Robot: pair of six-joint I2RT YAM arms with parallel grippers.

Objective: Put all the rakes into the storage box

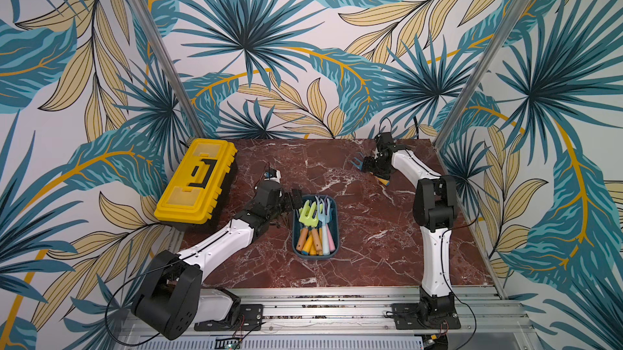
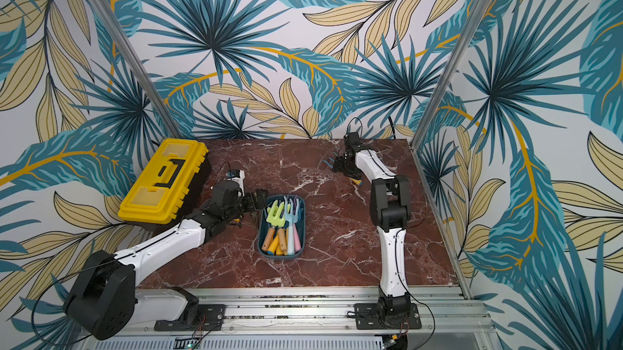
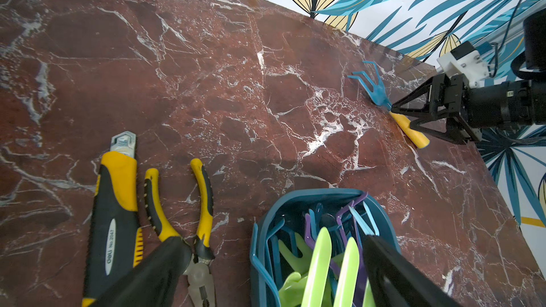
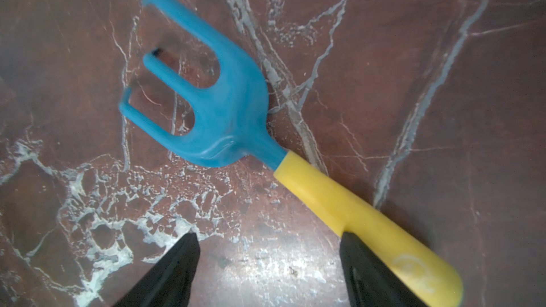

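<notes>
A rake with blue tines and a yellow handle (image 4: 364,221) lies on the table at the back right. Over it is my right gripper, its fingers spread apart; in the right wrist view the handle's end passes behind the right finger. From the left wrist view, the right gripper appears just at the rake (image 3: 378,93), though contact cannot be told. The dark blue storage box (image 1: 336,236) stands mid-table, holding several rakes and small tools. My left gripper is open above the box's left edge, nothing held.
The yellow toolbox (image 1: 198,181) occupies the left side. A utility knife (image 3: 116,221) and yellow-black pliers (image 3: 200,238) lie left of the storage box, beneath the left arm. Bare tabletop stretches between the box and the rake.
</notes>
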